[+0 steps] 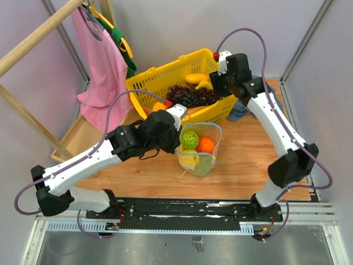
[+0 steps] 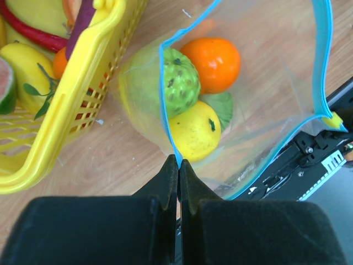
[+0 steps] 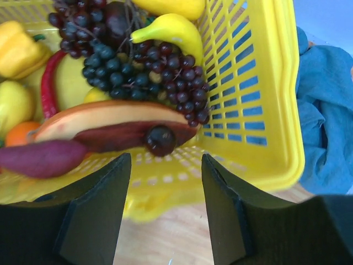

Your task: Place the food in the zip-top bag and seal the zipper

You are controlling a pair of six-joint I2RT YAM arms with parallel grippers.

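The zip bag (image 1: 199, 165) stands open on the table, holding a green bumpy fruit (image 2: 181, 85), an orange fruit (image 2: 212, 63), a yellow fruit (image 2: 192, 133) and a leafy green piece. My left gripper is shut at the blue zipper edge of the bag. My right gripper is open, nothing between its fingers, above the near right part of the yellow basket (image 3: 265, 110). Inside lie grapes (image 3: 182, 83), a banana (image 3: 171, 34), a yellow pepper (image 3: 22, 47), a red chili and a purple vegetable (image 3: 38, 157).
A blue cloth (image 3: 325, 110) lies right of the basket. A wooden rack with a pink garment (image 1: 99, 77) stands at the left. The table (image 1: 259, 165) is clear right of the bag.
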